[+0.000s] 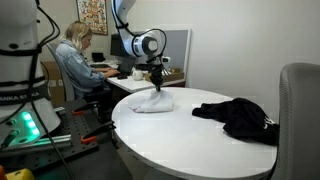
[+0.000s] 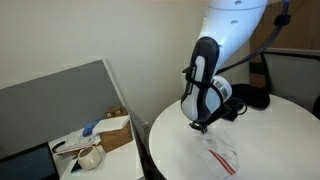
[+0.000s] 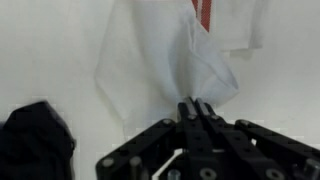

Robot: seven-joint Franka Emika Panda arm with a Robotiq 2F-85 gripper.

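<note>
A white cloth [image 1: 152, 103] with red stripes [image 2: 222, 162] lies partly on the round white table. One part of it rises in a peak to the fingertips of my gripper [image 1: 157, 89]. In the wrist view the cloth [image 3: 150, 60] gathers in folds at the gripper, whose fingers are shut together on it. The striped part [image 3: 232, 22] lies flat at the top of that view. The exact pinch point is small and partly hidden by the fingers.
A crumpled black cloth [image 1: 248, 120] rests on the table's right side, with bare tabletop [image 1: 190, 140] in front. A grey chair back [image 1: 298, 120] stands at the right edge. Behind the table, a person [image 1: 75, 55] sits at a desk.
</note>
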